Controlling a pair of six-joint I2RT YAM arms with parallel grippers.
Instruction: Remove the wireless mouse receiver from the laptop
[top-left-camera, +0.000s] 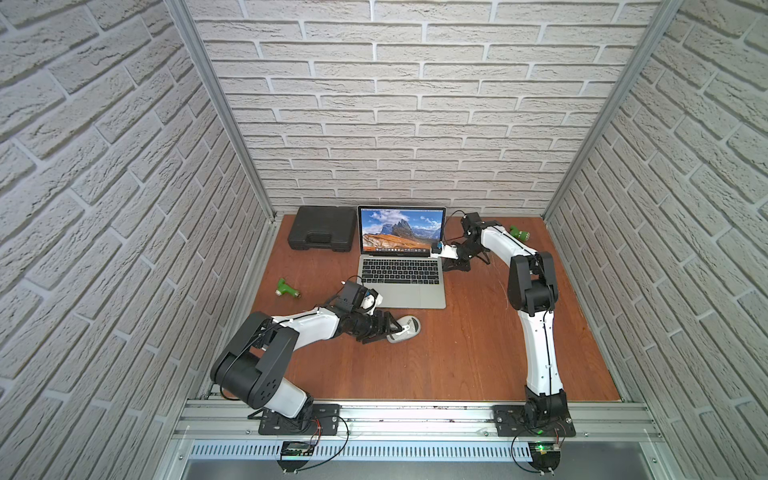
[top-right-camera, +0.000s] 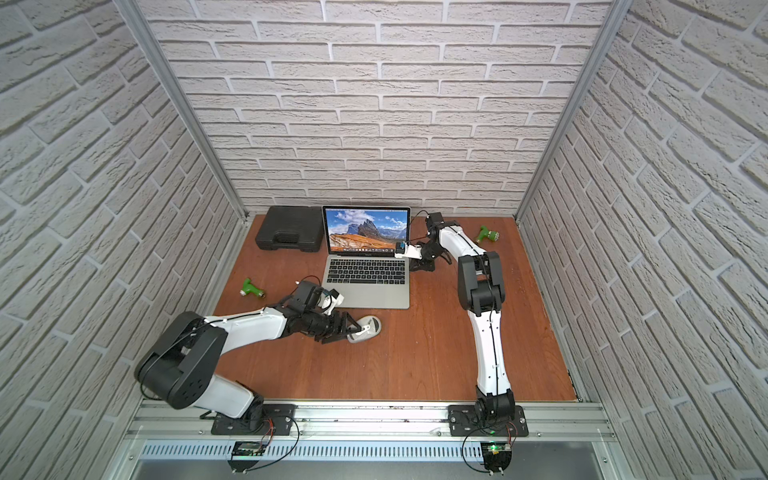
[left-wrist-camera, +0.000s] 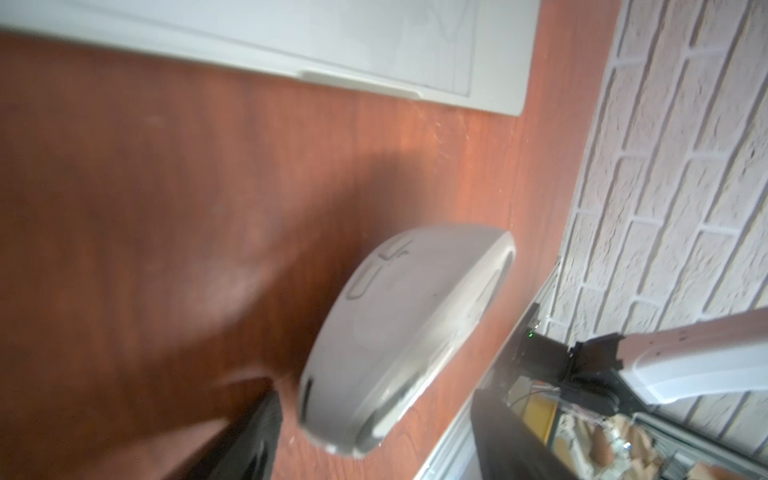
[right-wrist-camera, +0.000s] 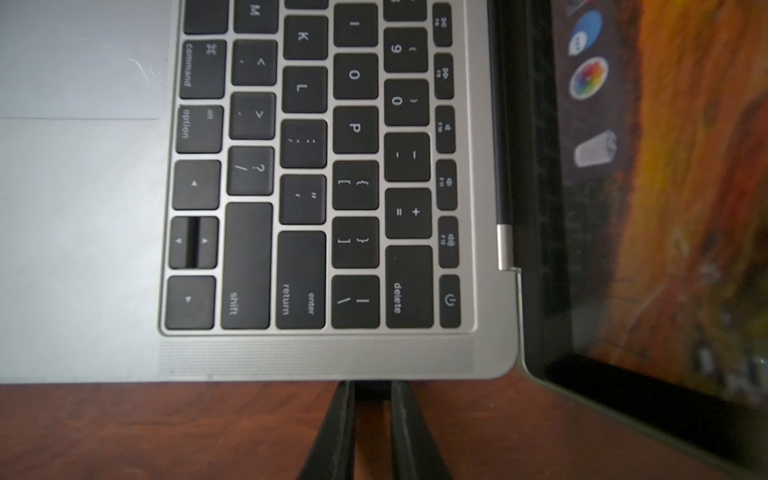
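At the laptop's right side edge, a small dark receiver sits between the fingertips of my right gripper. The gripper is shut on it; only a sliver of the receiver shows, against the laptop's edge. In front of the laptop, the light grey mouse rests on the table, tilted with part of its underside showing in the left wrist view. My left gripper is at its near end. The left fingers are spread wide, with a gap between the mouse and the farther one.
A black case lies behind and left of the laptop. Green objects lie at the left and at the right near the back. The table's front right is clear.
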